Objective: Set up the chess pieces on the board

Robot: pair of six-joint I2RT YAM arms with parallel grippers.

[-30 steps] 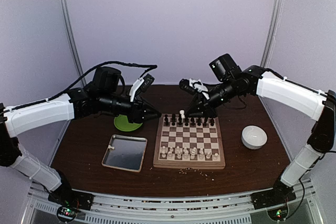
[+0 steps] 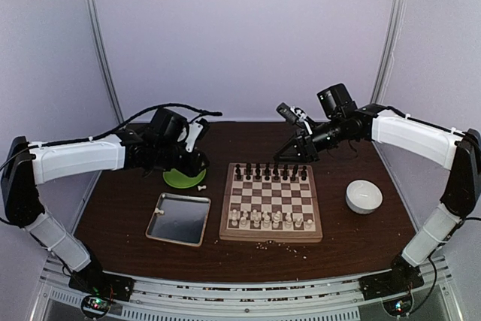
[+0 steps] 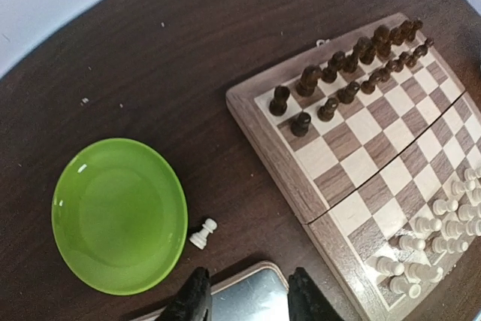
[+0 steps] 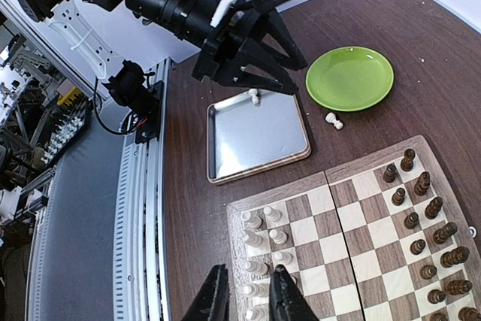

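The wooden chessboard (image 2: 270, 201) carries dark pieces (image 2: 267, 171) in two rows at its far side and white pieces (image 2: 270, 220) in two rows at the near side. One white piece (image 3: 203, 233) lies on its side on the table, between the green plate (image 3: 120, 216) and the board. A second white piece (image 4: 254, 96) lies on the metal tray (image 4: 255, 137). My left gripper is open over the tray and plate area, its fingers empty. Above the board's far side, my right gripper stands partly open, with no piece visible between its fingers.
A white bowl (image 2: 364, 196) stands right of the board. Small crumbs (image 2: 263, 246) are scattered at the board's near edge. The dark table (image 2: 346, 253) is clear at the near right. The left arm hangs close to the plate.
A white piece seen by my right gripper a second ago is gone from there; one now lies beside the plate. My left gripper moved left; my right arm drew back right.
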